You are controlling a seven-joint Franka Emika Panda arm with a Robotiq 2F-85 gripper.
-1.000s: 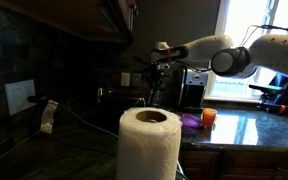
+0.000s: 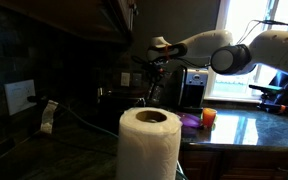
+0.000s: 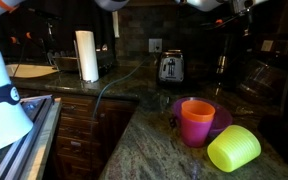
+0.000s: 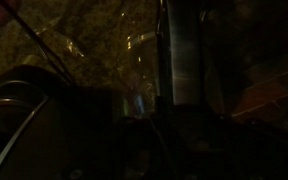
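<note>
My gripper (image 2: 152,72) hangs at the end of the outstretched arm, over the far counter near the dark back wall. In the second exterior view the arm crosses the top, and the hand is at the upper right. The wrist view is very dark: a grey upright strip (image 4: 185,55) stands in the middle, with faint glints from something clear beside it. Whether this strip is a finger or a thing between the fingers is unclear. An orange cup (image 3: 197,108) is nested in a pink cup (image 3: 195,130), next to a tipped yellow-green cup (image 3: 233,149).
A purple bowl (image 3: 221,121) stands behind the cups. Further back is a toaster (image 3: 171,68) by the wall. A paper towel roll (image 2: 149,145) stands upright in the foreground. In the second exterior view, the counter's front stretch (image 3: 159,150) is clear to the left of the cups.
The hand and forearm have shifted slightly to the left and up. The cups, bowl and paper roll have not moved.
</note>
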